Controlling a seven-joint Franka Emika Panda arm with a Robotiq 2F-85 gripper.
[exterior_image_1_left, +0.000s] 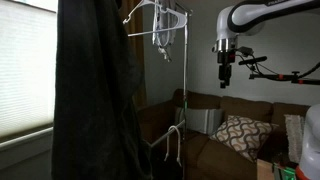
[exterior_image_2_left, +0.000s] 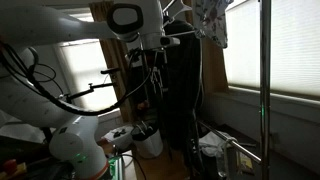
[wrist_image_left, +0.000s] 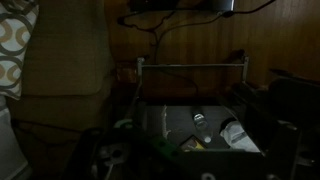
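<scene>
My gripper (exterior_image_1_left: 225, 76) hangs from the arm, pointing down and apart from the clothes rack (exterior_image_1_left: 185, 75). Whether it is open or shut does not show clearly, and no object can be made out in it. White hangers (exterior_image_1_left: 165, 22) hang on the rack. A large dark garment (exterior_image_1_left: 92, 85) fills the left of exterior view 1. In exterior view 2, a patterned cloth (exterior_image_2_left: 211, 20) hangs at the top, near a dark hanging garment (exterior_image_2_left: 182, 85). The wrist view is very dark, looking down on a metal bar (wrist_image_left: 190, 66) above the wooden floor (wrist_image_left: 215, 45).
A brown sofa (exterior_image_1_left: 215, 155) with a patterned cushion (exterior_image_1_left: 244, 135) stands behind the rack. In the wrist view, a container (wrist_image_left: 180, 118) holds several small items. A rack pole (exterior_image_2_left: 265, 85) stands at the right in exterior view 2, before a window blind (exterior_image_2_left: 290, 45).
</scene>
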